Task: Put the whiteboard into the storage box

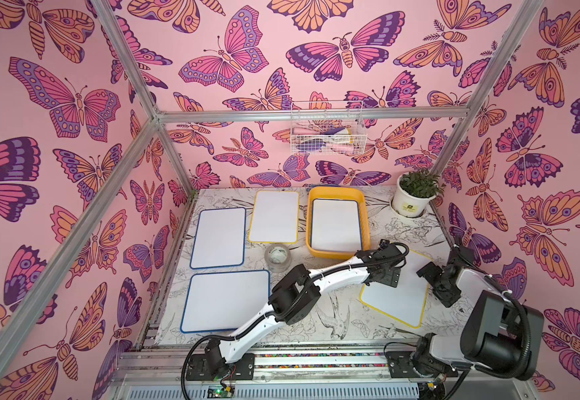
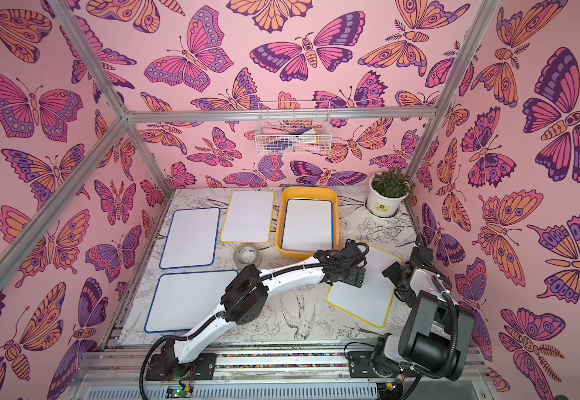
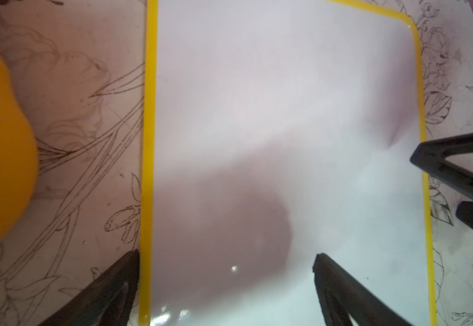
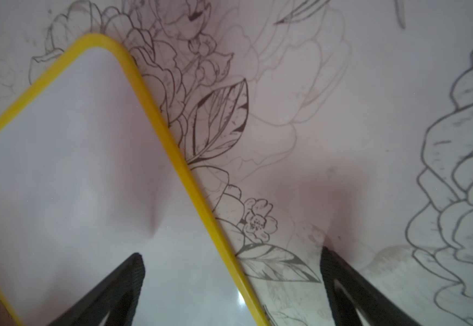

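Observation:
A yellow-rimmed whiteboard (image 1: 406, 293) lies flat on the right of the table. The orange storage box (image 1: 310, 223) is behind it to the left, with a blue-rimmed whiteboard (image 1: 336, 225) inside. My left gripper is open over the yellow-rimmed board's left part; in the left wrist view one finger (image 3: 119, 288) is at the left rim and the other appears over the white surface. At the opposite side, my right gripper stands open, the board's right rim passing between its fingers in view. Neither visibly grips the board; contact cannot be judged.
Another yellow-rimmed board (image 1: 274, 216) and two blue-rimmed boards (image 1: 218, 238) (image 1: 226, 301) lie on the left. A roll of tape (image 1: 277, 257) sits near the middle. A potted plant (image 1: 413, 193) stands at the back right.

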